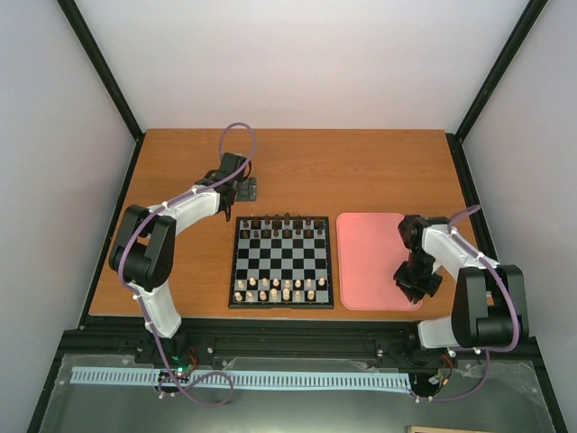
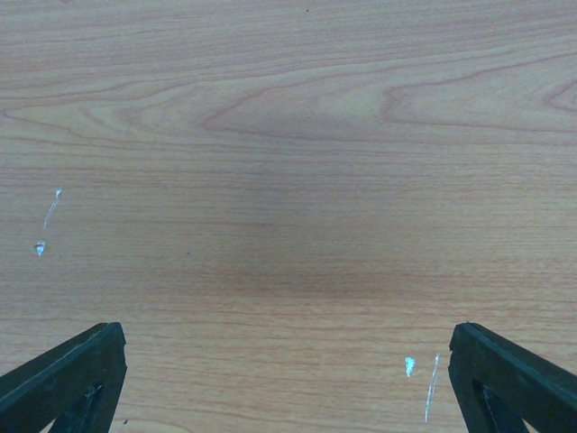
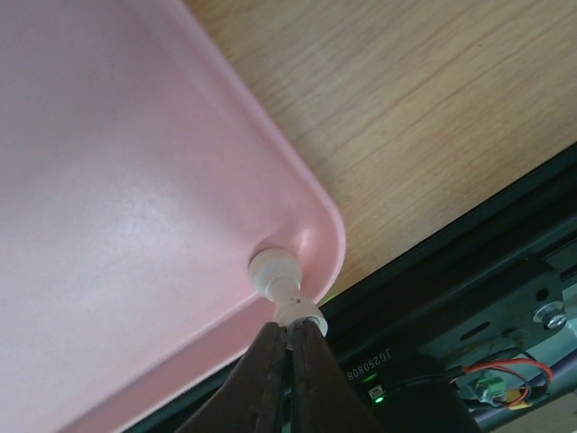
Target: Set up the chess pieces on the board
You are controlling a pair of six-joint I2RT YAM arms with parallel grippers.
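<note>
The chessboard (image 1: 282, 262) holds dark pieces along its far rows and white pieces along its near rows. In the pink tray (image 1: 369, 257), a white chess piece (image 3: 284, 289) stands at the near right corner. My right gripper is down over its head, fingertips close together at it; whether they grip it is unclear. My left gripper is open above bare wood, fingers wide apart, left of and beyond the board in the top view.
The table (image 1: 343, 167) is clear across the back. The black frame edge (image 3: 451, 225) runs just beside the tray's near corner, with wiring on it.
</note>
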